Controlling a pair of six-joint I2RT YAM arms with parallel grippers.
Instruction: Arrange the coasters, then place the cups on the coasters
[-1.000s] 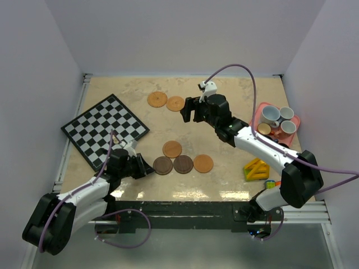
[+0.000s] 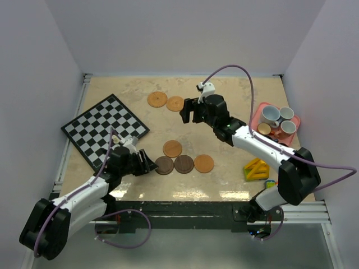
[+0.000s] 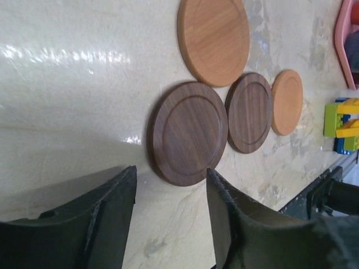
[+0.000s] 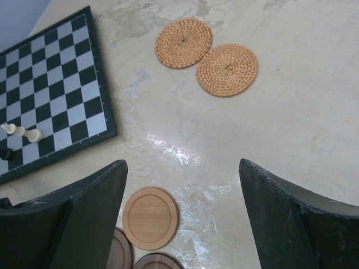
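Observation:
Several cups sit in a pink tray on the right; among them are a large pale cup (image 2: 270, 114) and a white cup (image 2: 288, 127). Round coasters lie flat on the table: a dark brown coaster (image 3: 190, 133) beside a second dark one (image 2: 183, 163), a light wooden coaster (image 2: 172, 148) and another (image 2: 204, 163). My left gripper (image 2: 149, 162) is low at the left edge of the first dark coaster, fingers apart and nothing between them. Over the table's middle, my right gripper (image 2: 188, 111) is open and empty. Two woven coasters (image 4: 184, 42) lie farther back.
A checkered board (image 2: 105, 132) fills the left side, with a pale chess piece (image 4: 22, 133) on it. Yellow and green blocks (image 2: 257, 170) stand near the front right. The pink tray's rim (image 2: 298, 121) is close to the right wall. Table centre has round coasters on it.
The left gripper's fingers have spread apart. The dark coasters and the light one at the row's end have slid slightly right. My right arm has shifted a little left.

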